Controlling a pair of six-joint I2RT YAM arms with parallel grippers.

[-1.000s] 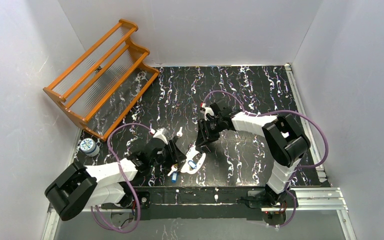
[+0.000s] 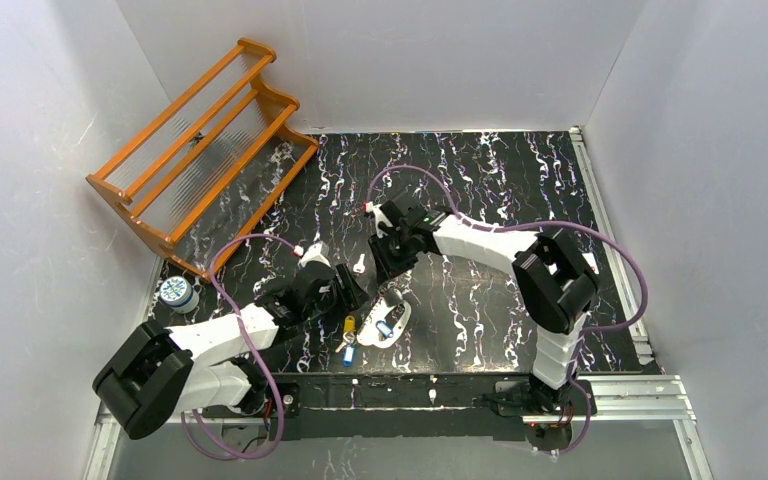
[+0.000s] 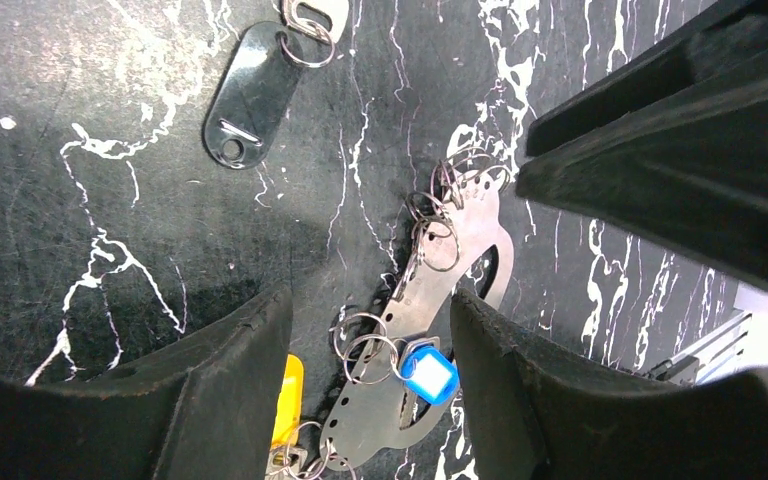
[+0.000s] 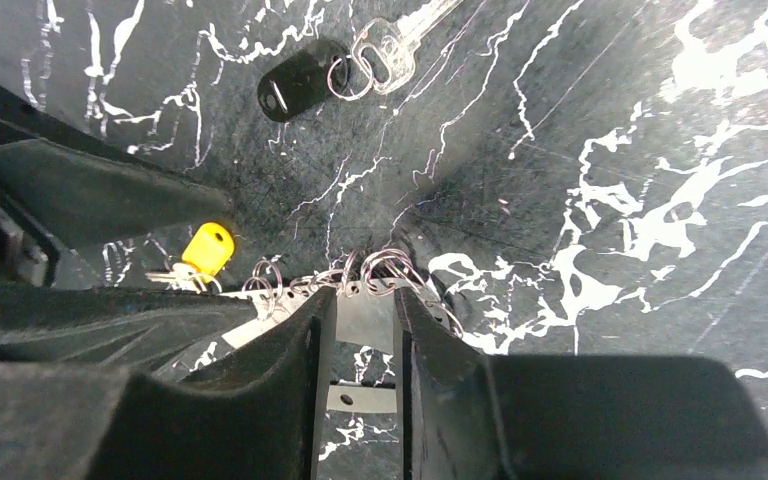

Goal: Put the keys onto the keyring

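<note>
The metal keyring plate (image 3: 480, 215) lies flat on the dark marbled table, with several thin wire rings along its edge. On it sits a blue key tag (image 3: 430, 375); a yellow tag (image 3: 288, 400) lies beside it, and a black tag (image 3: 255, 95) with a key lies farther off. Over the plate, my left gripper is open, nothing between its fingers. My right gripper is part open above the ringed end of the plate, a narrow gap between its fingers. Nothing held shows there.
Another blue tag (image 2: 348, 356) lies near the table's front edge. An orange wooden rack (image 2: 200, 150) leans at the back left, with a small round white tin (image 2: 178, 293) in front of it. Both grippers are close together. The table's right side is free but for a white card.
My right gripper has moved left and slightly toward the back, closer to the left one. The left gripper has shifted a little toward the back, exposing more of the yellow tag.
</note>
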